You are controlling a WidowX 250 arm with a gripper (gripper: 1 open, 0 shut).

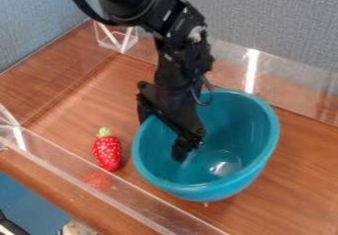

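Note:
My black gripper point(183, 138) reaches down into a teal bowl point(232, 166) at the centre right, its tip inside near the bowl's left side. Whether it is open or shut is hard to make out. A red strawberry point(109, 153) with a green top lies on the wooden surface just left of the bowl, apart from it.
Clear plastic walls edge the wooden surface point(59, 86) along the back and the front left. A clear plastic piece with white strips in a V stands at the back left. The wood left of the arm is bare except for the strawberry and the clear plastic piece with white strips.

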